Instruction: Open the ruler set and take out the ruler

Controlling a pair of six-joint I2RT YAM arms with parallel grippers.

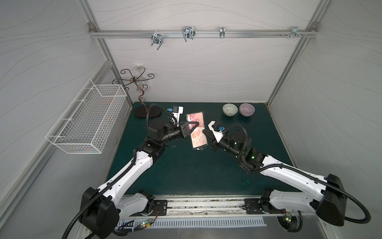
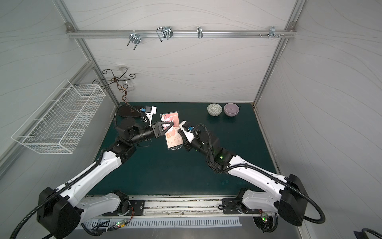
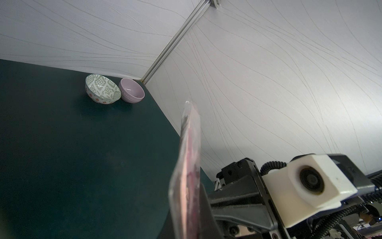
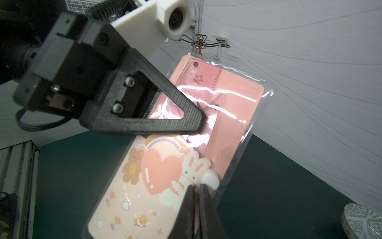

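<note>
A ruler set in a clear sleeve [image 1: 197, 137] is held upright above the table; pink rulers [image 4: 199, 73] show inside, above a cream case printed with a bear, heart and rabbit [image 4: 159, 169]. My left gripper [image 1: 195, 125] is shut on the upper part of the set, seen edge-on in the left wrist view. My right gripper is shut, its tips at the edge of the printed case near the rabbit's white button flap; whether they pinch anything there I cannot tell.
A patterned bowl [image 1: 229, 110] and a purple bowl [image 1: 247, 110] stand at the back right. A scrolled metal stand [image 1: 140, 109] is at the back left. A white wire basket [image 1: 91, 119] hangs on the left wall. The front of the table is clear.
</note>
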